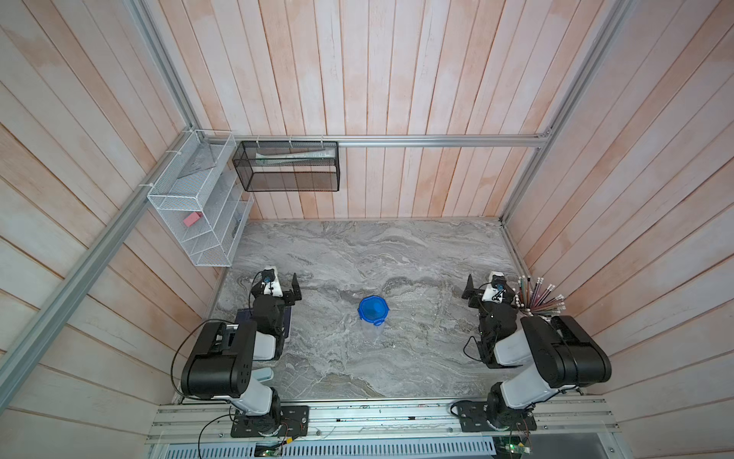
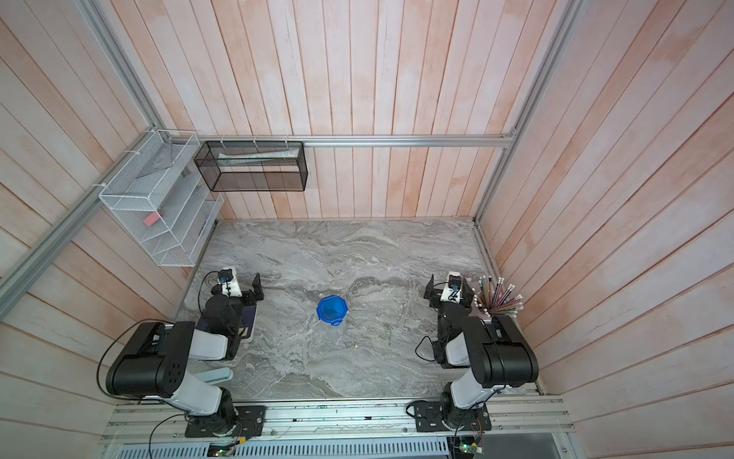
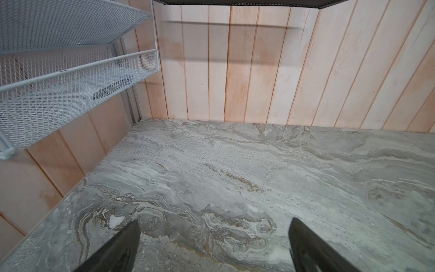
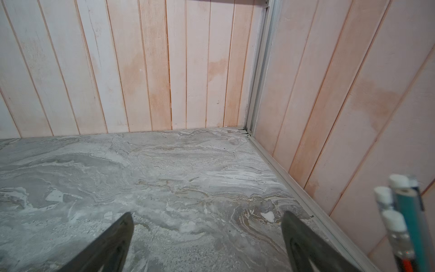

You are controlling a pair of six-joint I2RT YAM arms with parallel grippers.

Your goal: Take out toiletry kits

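My left gripper is open, with only bare table showing between its blurred fingers. On the other side my right gripper also stands open and empty. Both hang over the table's two sides, well apart from the blue round container [image 1: 373,309] in the middle. A pale teal case [image 2: 214,375] lies beside the left arm's base, partly covered by the arm. Under that arm a dark flat item [image 2: 247,321] shows only at its edge. I cannot tell which of these things is a toiletry kit.
White mesh shelves [image 1: 200,183] hang at the left wall, a pink item [image 1: 191,218] on one tier. A black wire basket [image 1: 286,180] on the back wall holds something pale. Several capped sticks [image 1: 539,294] stand right of the right arm. Most of the marbled table [image 1: 413,260] is clear.
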